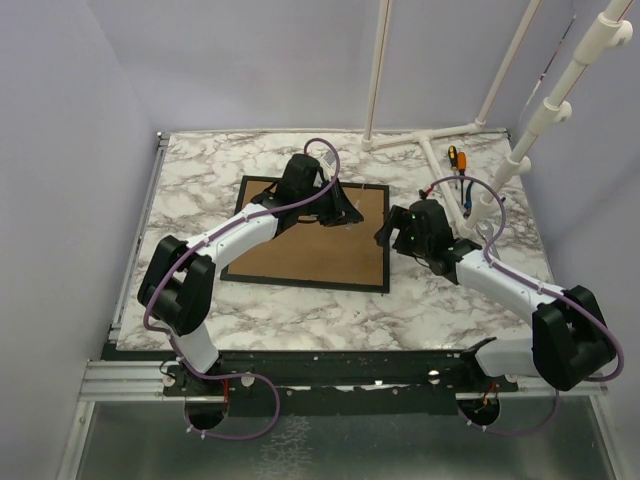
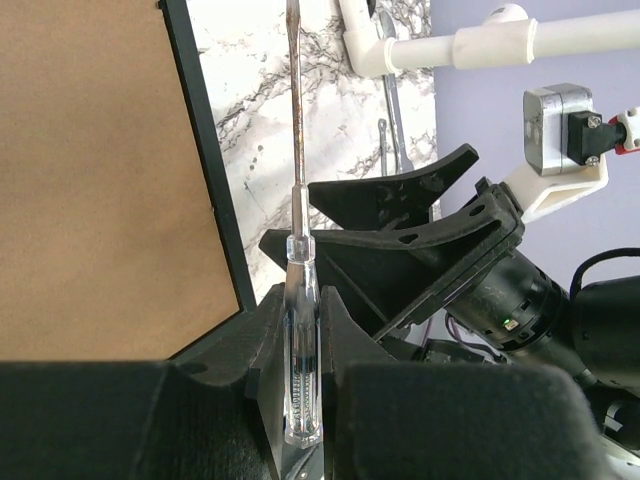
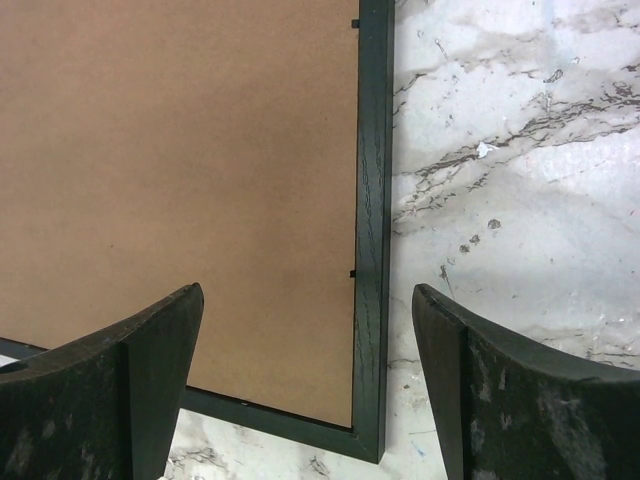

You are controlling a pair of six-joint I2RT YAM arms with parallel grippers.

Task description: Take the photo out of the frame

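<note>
A black frame (image 1: 386, 250) with a brown backing (image 1: 290, 255) lies on the marble table, partly under my left arm. My left gripper (image 1: 348, 218) is shut on a clear-handled, thin-shafted screwdriver (image 2: 303, 340), held over the frame's right part. My right gripper (image 1: 387, 228) stands open above the frame's right edge, with brown backing and black border between its fingers in the right wrist view. Small dark tabs (image 3: 352, 274) show along the border's inner edge.
White pipes (image 1: 435, 165) stand at the back and right. Screwdrivers (image 1: 461, 165) and other tools lie at the back right beside them. Bare marble (image 1: 300, 320) shows in front of the frame and to its left.
</note>
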